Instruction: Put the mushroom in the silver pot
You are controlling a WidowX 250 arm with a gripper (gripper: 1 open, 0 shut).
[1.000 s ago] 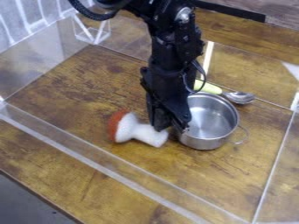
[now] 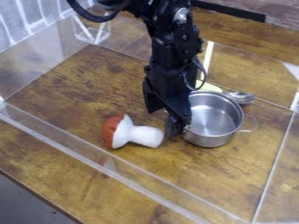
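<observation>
A mushroom (image 2: 135, 134) with a red cap and a white stem lies on its side on the wooden table, left of the silver pot, its stem pointing right. The silver pot (image 2: 212, 136) stands upright, and what I can see of its inside looks empty. My black gripper (image 2: 165, 116) is above the table between the two, close to the pot's left rim. Its fingers (image 2: 177, 124) are spread, and no mushroom is between them. The arm covers part of the pot's far left rim.
A metal spoon (image 2: 240, 97) with a pale handle lies behind the pot. Clear low walls (image 2: 70, 140) border the table. Bare wood (image 2: 82, 83) stretches to the left, with more free room in front.
The mushroom has shifted slightly left and is clear of the fingers that overlapped its stem earlier. My gripper has risen a little. The pot sits slightly farther right.
</observation>
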